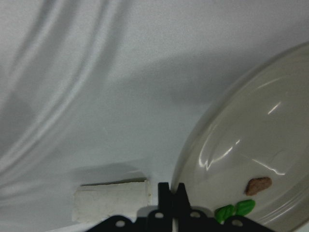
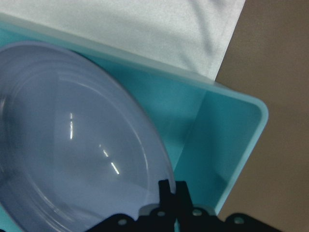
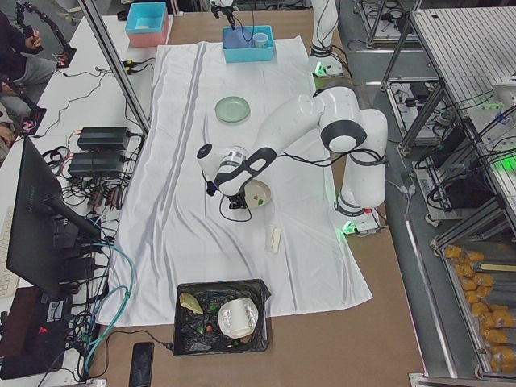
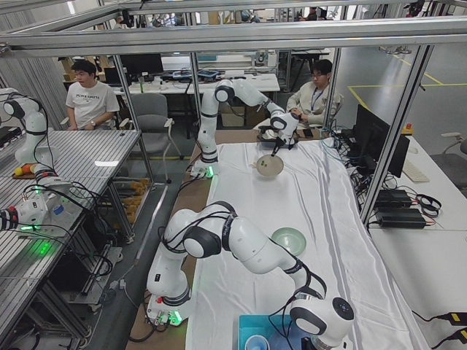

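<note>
A cream plate [image 3: 258, 193] with small green and brown bits [image 1: 259, 185] is at my left gripper, which is shut on its near rim; a white folded strip [image 1: 111, 199] lies beside it on the cloth. My right gripper is shut on the rim of a blue-grey plate [image 2: 72, 140], which is over or in the turquoise bin [image 2: 227, 140] at the far end.
A green plate [image 3: 232, 109] sits mid-cloth. A black tray [image 3: 197, 330] with white dishes and food bits is at the near end. A white cup [image 3: 260, 39] stands in the turquoise bin. Much of the white cloth is clear.
</note>
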